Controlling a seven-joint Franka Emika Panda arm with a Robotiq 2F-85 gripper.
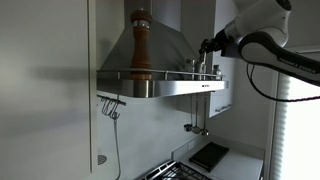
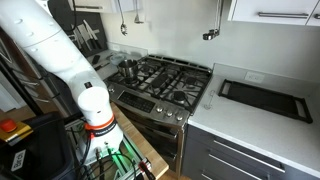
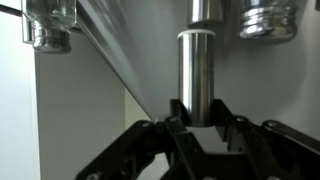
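Note:
In the wrist view a shiny silver metal cylinder with a white rim stands between the fingers of my gripper, which is shut on it. A silvery metal piece shows just past the cylinder's rim; whether they are joined is unclear. Exterior view 1 has my gripper at the right end of the range hood's railed ledge, above small jars. The held cylinder is too small to make out there. Exterior view 2 shows the arm at left, but not the fingers.
Glass jars with metal caps flank the cylinder: one jar close on the right, another farther left. A tall wooden mill stands on the hood ledge. Below are the gas stove, a black tray and hanging utensils.

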